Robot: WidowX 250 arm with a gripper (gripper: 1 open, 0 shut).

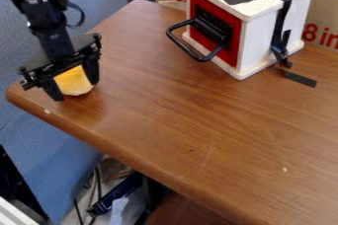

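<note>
A black robot gripper (66,69) reaches down at the left end of the wooden table, over a pale yellow round object (77,83) resting on the tabletop. The fingers are around or just in front of the object and partly hide it; whether they grip it is unclear.
A white box (264,60) with a red front, a black handle and black straps stands at the back right, a cardboard box (313,22) behind it. The middle and front of the table (211,140) are clear. The table's left edge is close to the gripper.
</note>
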